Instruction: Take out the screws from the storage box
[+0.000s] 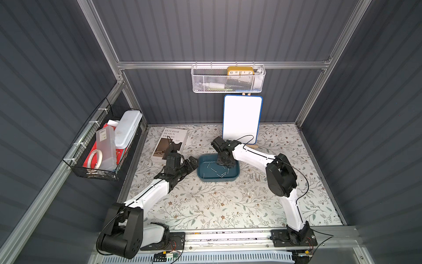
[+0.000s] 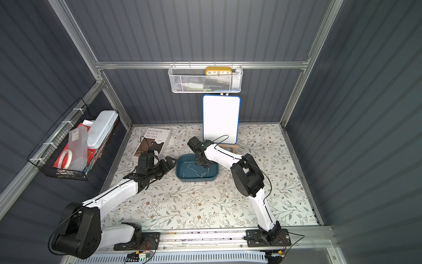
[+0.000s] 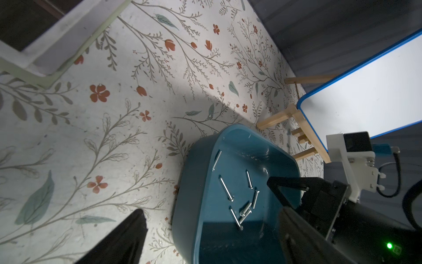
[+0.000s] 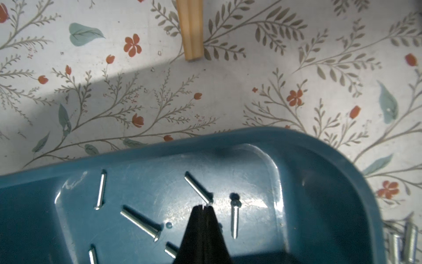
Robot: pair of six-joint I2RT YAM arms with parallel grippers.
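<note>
A teal storage box (image 1: 200,176) stands in the middle of the table, with several silver screws lying loose on its floor. One screw (image 4: 139,223) lies left of my right gripper, whose fingertips are closed together over the box's inside, nothing showing between them. Two more screws, a slanted one (image 4: 197,187) and an upright-looking one (image 4: 235,220), lie close to those tips. Just outside the box's left rim hovers my left gripper, its fingers partly open and empty. Other screws (image 3: 226,189) are near the box's left wall.
Several screws (image 4: 409,242) lie on the table right of the box. Behind it stands a whiteboard (image 1: 241,118) on a wooden easel; a book (image 1: 163,149) is at the back left. The front of the table is clear.
</note>
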